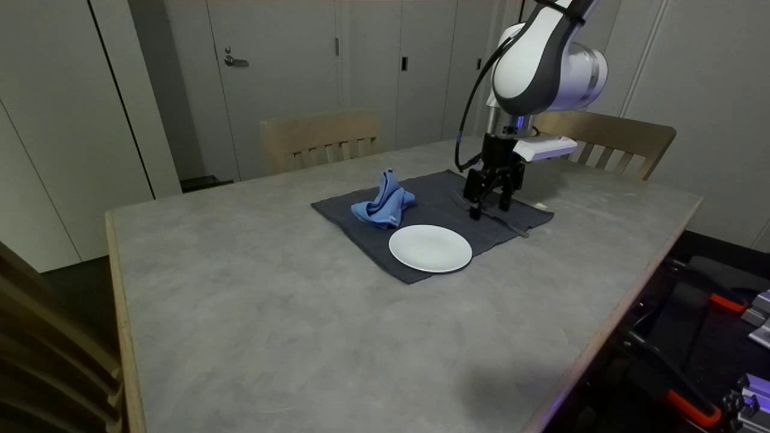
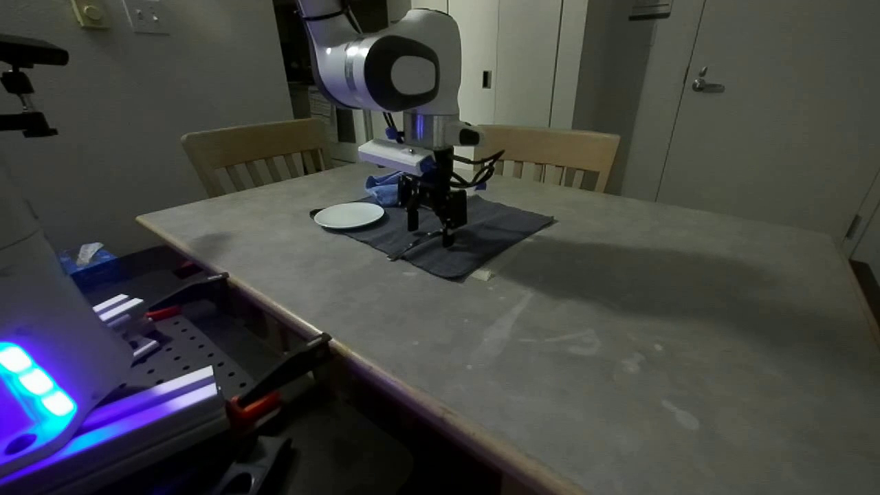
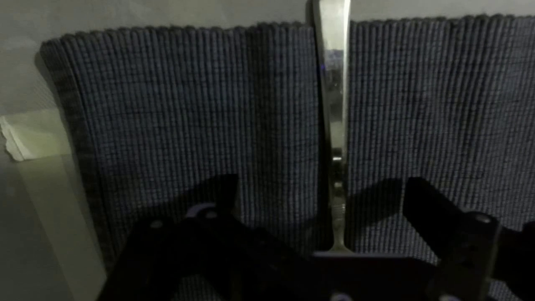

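A metal utensil [image 3: 337,115] lies on the dark placemat [image 3: 190,100], its handle reaching past the cloth's edge. Its far end is hidden behind the gripper in the wrist view. My gripper stands open just above, with one finger on each side of the utensil and clear space between them and the metal. In exterior view 1 the gripper [image 1: 489,209] is low over the right part of the mat. A white plate [image 1: 431,249] rests on the mat's near edge. Behind it, a bunched blue cloth [image 1: 386,204] stands on the mat.
Pale tape [image 3: 37,135] is stuck to the table beside the mat. Wooden chairs [image 1: 321,133] stand behind the table. The grey tabletop [image 1: 289,310] is bare in front of the mat and to its left.
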